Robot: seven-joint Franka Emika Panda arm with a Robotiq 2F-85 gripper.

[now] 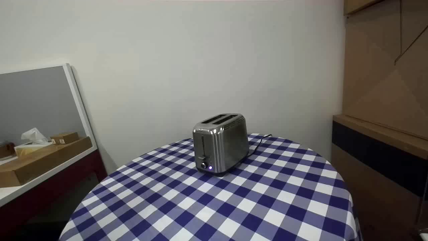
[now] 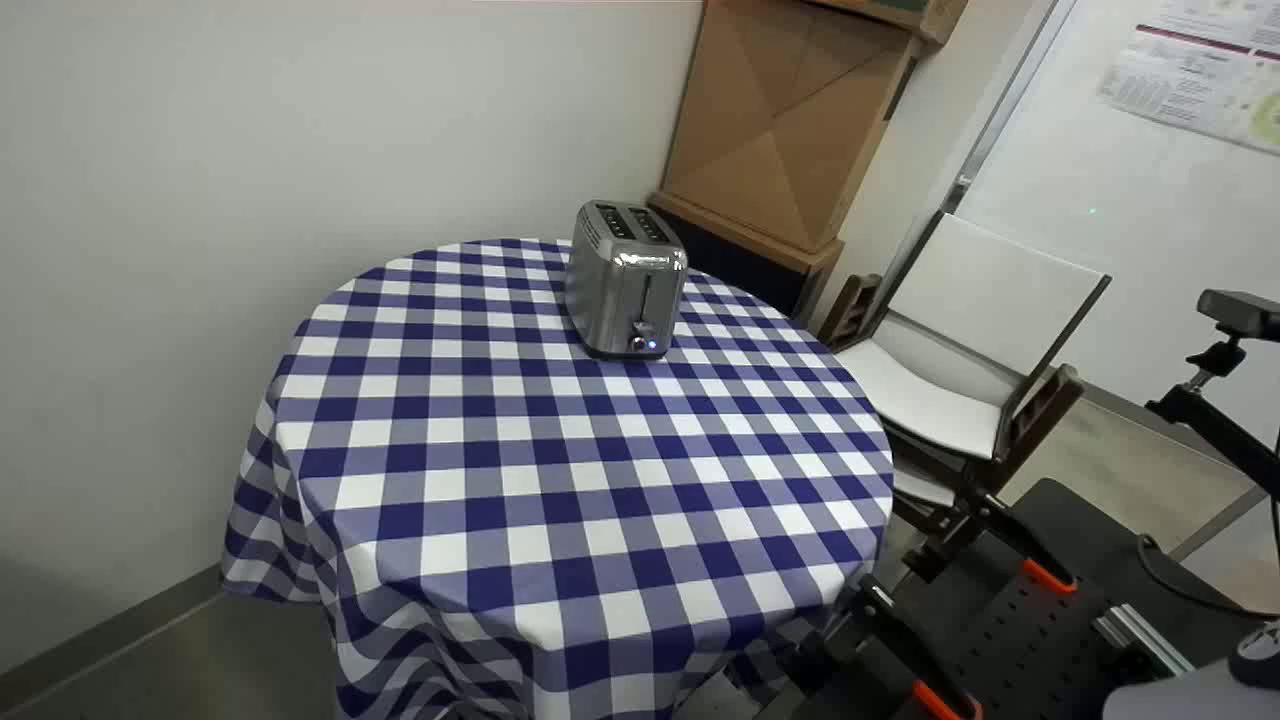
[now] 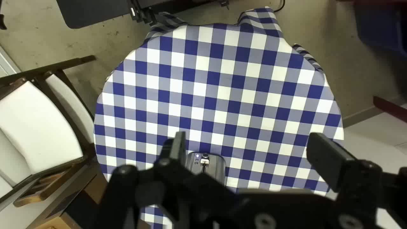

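A silver two-slot toaster (image 1: 221,144) stands upright on the table under a blue-and-white checked cloth (image 2: 504,468). Its front lever, knob and a lit button face the near side, and both slots look empty from the exterior views. My gripper shows only in the wrist view, high over the table, its fingers spread wide with nothing between them. From there, the front end of the toaster (image 3: 208,164) appears close to the left finger (image 3: 178,145) in the picture, and the gripper's body hides the rest. Neither exterior view contains the arm's gripper.
A black cord (image 1: 262,141) trails behind the toaster. The rest of the tabletop is clear. Walls border the back, a brown cabinet (image 2: 768,144) stands at the far right, and a white-seated chair sits beside the table.
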